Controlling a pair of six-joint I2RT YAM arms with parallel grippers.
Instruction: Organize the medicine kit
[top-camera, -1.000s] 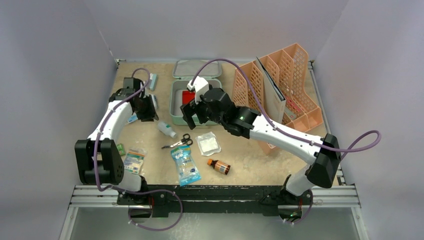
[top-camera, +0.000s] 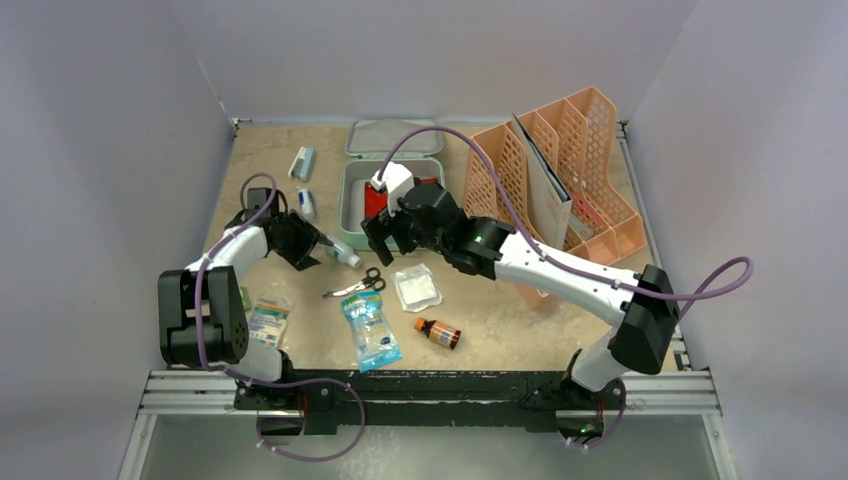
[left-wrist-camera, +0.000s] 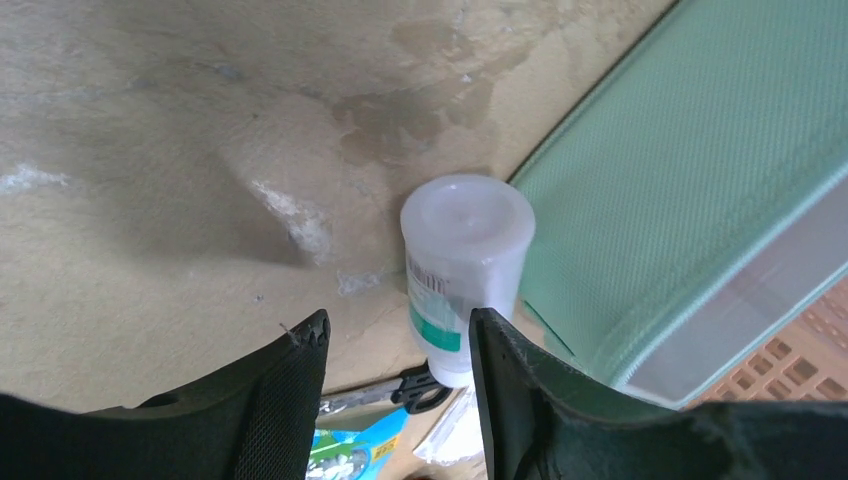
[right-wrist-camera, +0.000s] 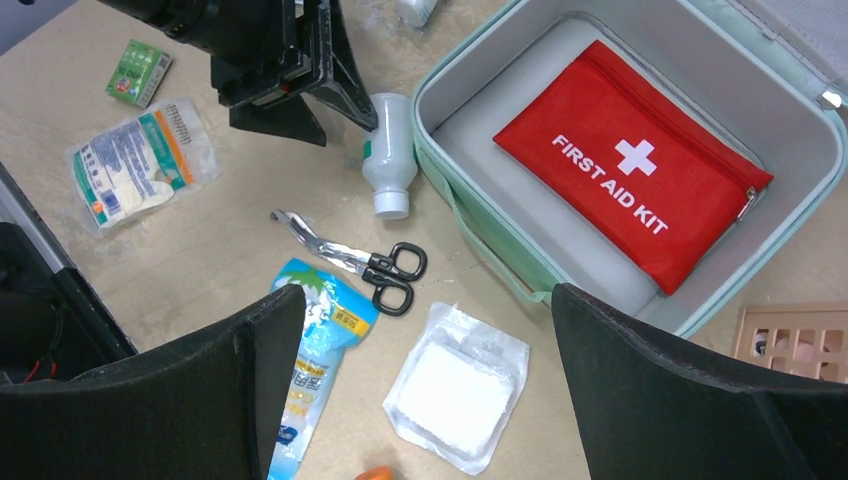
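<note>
A white bottle (top-camera: 343, 252) (left-wrist-camera: 460, 280) (right-wrist-camera: 390, 160) lies beside the mint case (top-camera: 355, 195), which holds a red first aid pouch (right-wrist-camera: 630, 160). My left gripper (top-camera: 310, 250) is partly open just by the bottle, which shows between and beyond its fingertips. My right gripper (top-camera: 378, 245) stands open above the table near the case. Scissors (right-wrist-camera: 390, 270), a gauze packet (right-wrist-camera: 450, 400), a blue packet (top-camera: 370, 330), a brown bottle (top-camera: 440, 334) and a bandage pack (right-wrist-camera: 135, 165) lie loose on the table.
An orange rack (top-camera: 600, 170) with a folder fills the back right. A small green box (right-wrist-camera: 138, 70) lies at the left, and small items are at the back left. The front right of the table is clear.
My left gripper has moved toward the front of the table beside the white bottle, and the bottle has shifted slightly right. The right arm is almost still.
</note>
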